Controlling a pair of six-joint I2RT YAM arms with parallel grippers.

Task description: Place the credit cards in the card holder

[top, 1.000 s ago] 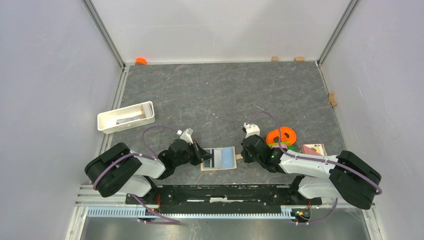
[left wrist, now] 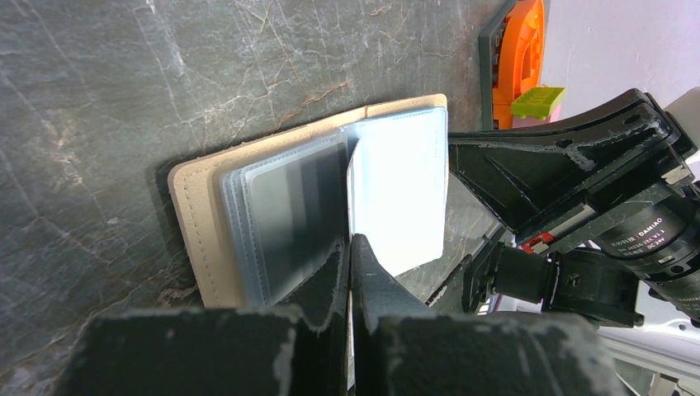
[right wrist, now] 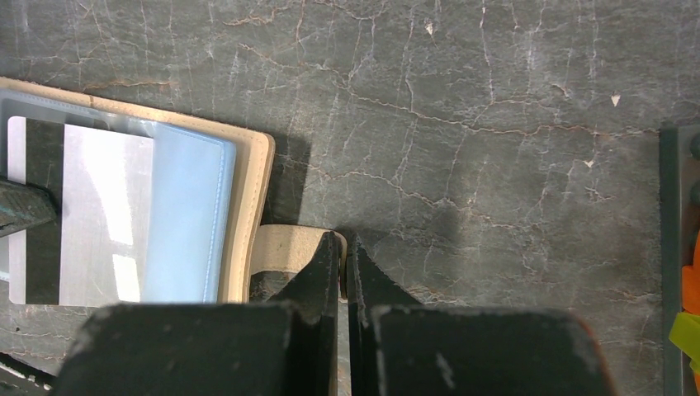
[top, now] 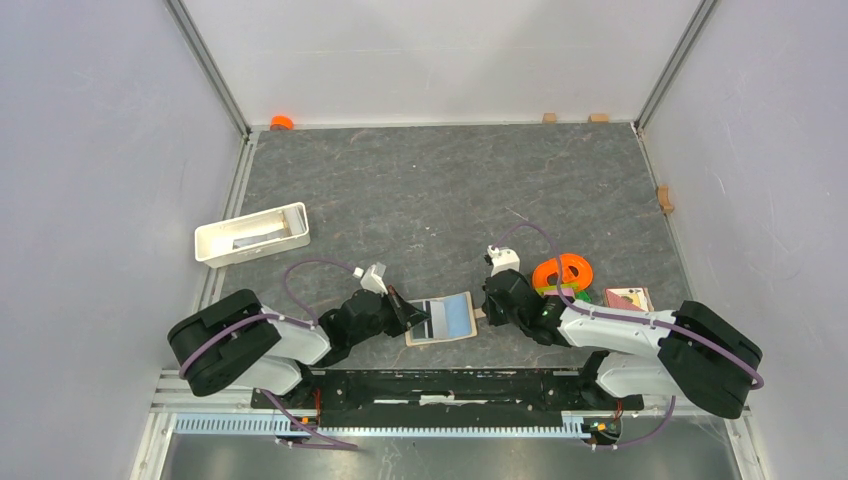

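The tan card holder (top: 474, 338) lies open near the table's front edge, with clear blue-edged sleeves. A pale card (right wrist: 107, 206) with a dark stripe lies over the sleeves in the right wrist view. My left gripper is shut on this card, seen nearly edge-on in the left wrist view between the dark sleeve (left wrist: 301, 214) and the bright sleeve (left wrist: 402, 181). How far the card sits inside a sleeve I cannot tell. At the holder's right side, my right gripper is shut on the end of its tan strap (right wrist: 285, 247).
A white bin (top: 215, 245) with flat pieces inside stands at the left. To the right are an orange ring-shaped toy (top: 562, 270) and a small box (top: 628, 299), close to the right arm. The table behind the holder is clear.
The holder has shifted slightly to the right, and my left gripper with the card has moved slightly right too. My right arm looks unmoved.
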